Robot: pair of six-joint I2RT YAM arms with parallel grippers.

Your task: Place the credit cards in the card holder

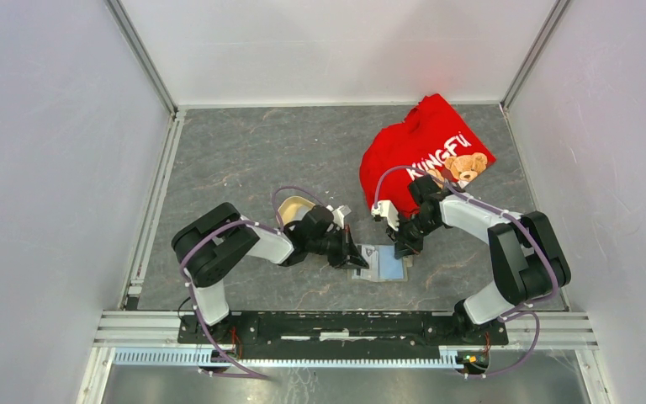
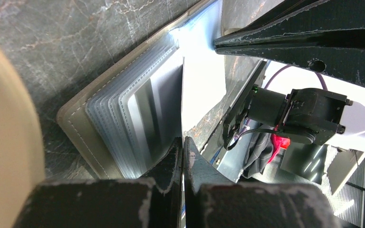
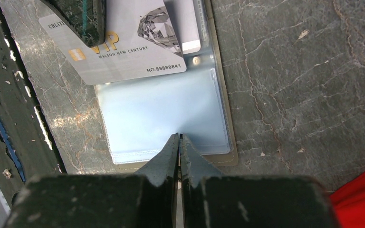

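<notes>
The open card holder [image 1: 391, 263] lies near the table's front, with clear sleeves [image 2: 109, 111] and a pale blue page [image 3: 161, 114]. My left gripper [image 1: 351, 263] is shut on a silver VIP card, seen edge-on in the left wrist view and held over the holder's sleeves, where another card shows beneath. My right gripper is shut at the edge of the blue page, seemingly pinching the holder.
A tan tray [image 1: 294, 202] sits behind my left arm, partly hidden. A red garment with a teddy bear print [image 1: 412, 151] lies at the back right. The back left of the table is clear.
</notes>
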